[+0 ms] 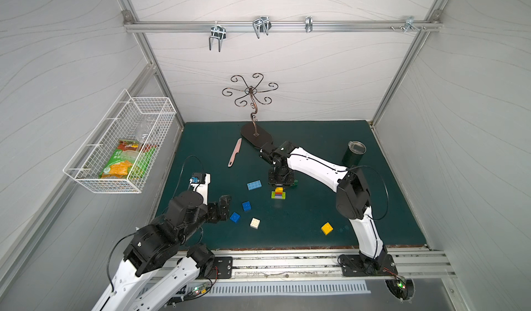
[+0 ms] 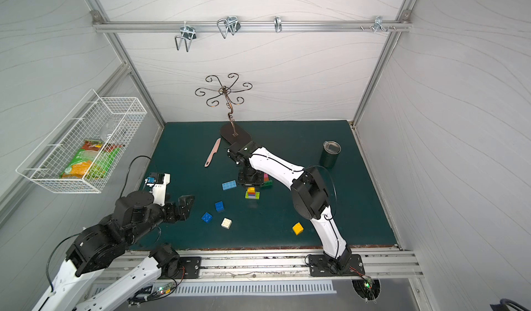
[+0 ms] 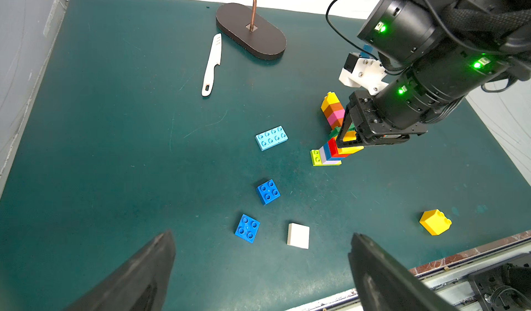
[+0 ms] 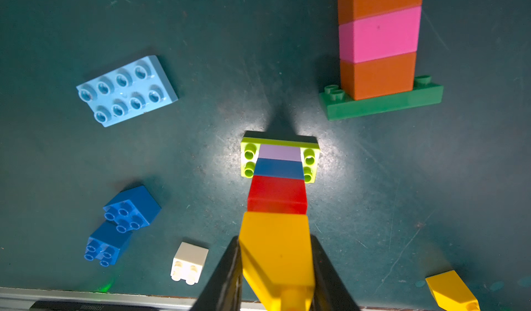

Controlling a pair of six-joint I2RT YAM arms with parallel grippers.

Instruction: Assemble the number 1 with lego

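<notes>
My right gripper is shut on a yellow brick (image 4: 275,230), held over the top of a stack. That stack rises from a lime base plate (image 4: 249,162) through a lilac brick (image 4: 280,152) and a blue layer to a red brick (image 4: 277,195). In the right wrist view the yellow brick lines up with the red one; whether they are pressed together cannot be told. A second stack on a green plate (image 4: 381,102) has orange, pink and orange bricks with yellow on top. Off to the left, my left gripper (image 1: 225,207) stands open and empty.
Loose on the table lie a light blue brick (image 3: 271,138), two blue bricks, a white brick (image 3: 298,235) and a yellow brick (image 3: 436,222). Behind them are a knife (image 3: 211,67) and a dark stand base (image 3: 249,31). A can (image 1: 354,153) stands at right.
</notes>
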